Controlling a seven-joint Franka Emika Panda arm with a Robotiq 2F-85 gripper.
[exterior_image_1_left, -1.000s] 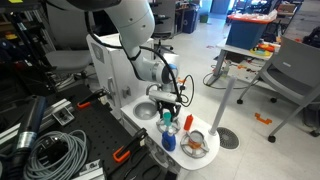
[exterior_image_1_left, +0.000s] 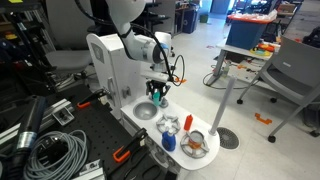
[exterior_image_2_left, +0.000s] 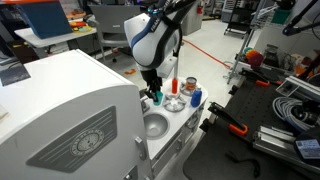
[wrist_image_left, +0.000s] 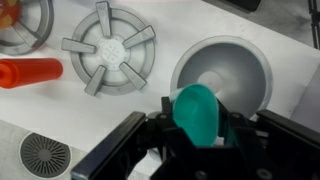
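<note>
A teal cup-like object (wrist_image_left: 197, 113) is between the fingers of my gripper, which is shut on it. In the wrist view it covers part of the round metal sink bowl (wrist_image_left: 220, 68). Exterior view 1 shows the teal object (exterior_image_1_left: 156, 97) up near the back of the white counter, above and behind the bowl (exterior_image_1_left: 144, 110). From the other side, the gripper (exterior_image_2_left: 154, 98) hangs low over the counter with the teal object beneath it. Whether it touches the surface I cannot tell.
Right of the bowl are two stove burners (wrist_image_left: 113, 48), one bearing an orange-brown pot (exterior_image_1_left: 196, 137). A red bottle (exterior_image_1_left: 188, 122) stands behind them. At the counter's front is a blue object (exterior_image_1_left: 169, 141). A tall white cabinet (exterior_image_2_left: 80, 120) rises beside the sink end.
The arm has carried the teal object leftward, from over the near burner to the sink end of the counter. The blue object, red bottle and pot have stayed put.
</note>
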